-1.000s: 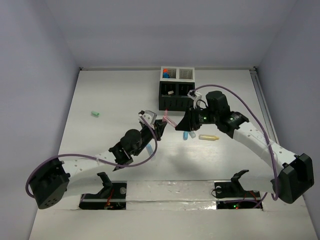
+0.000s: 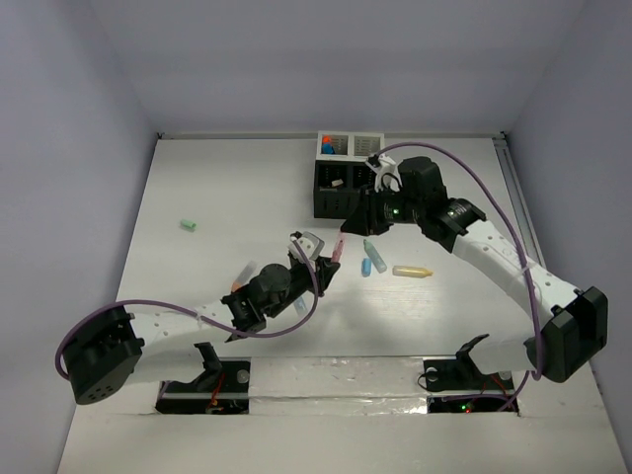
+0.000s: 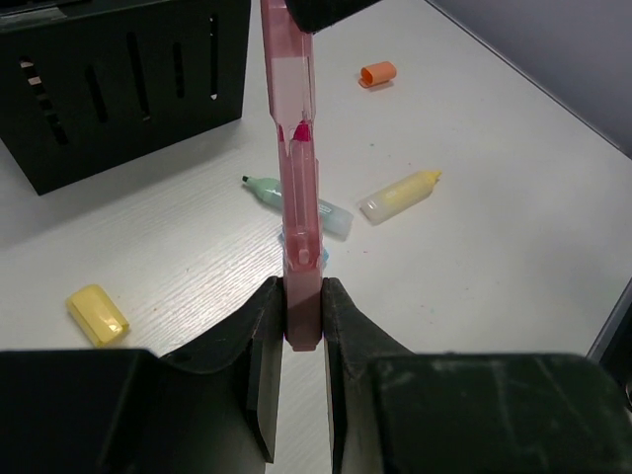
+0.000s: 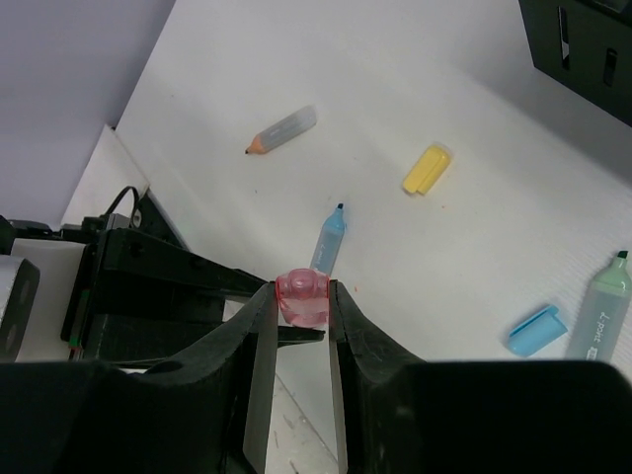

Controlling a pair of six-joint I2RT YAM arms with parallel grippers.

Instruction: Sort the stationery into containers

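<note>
My left gripper is shut on the lower end of a translucent pink marker (image 3: 299, 183). Its upper part reaches up to the dark right gripper at the top of the left wrist view, and a darker pink tip shows inside it. Seen in the right wrist view, the pink marker's rounded end (image 4: 302, 296) lies between the fingertips of my right gripper; whether they press on it cannot be told. Both grippers meet in front of the black-and-white compartment box (image 2: 345, 204), which holds orange and blue pieces at its back left.
Right of centre lie a green marker (image 2: 374, 255), a blue cap (image 2: 366, 268) and a yellow marker (image 2: 412, 272). A yellow cap (image 4: 428, 170), a blue marker (image 4: 329, 240) and an orange marker (image 4: 282, 130) lie on the table. A green cap (image 2: 188, 225) sits far left.
The left gripper has shifted slightly right and towards the front. The right gripper has moved back and a little left. Two angled pink pieces now stand in one line.
</note>
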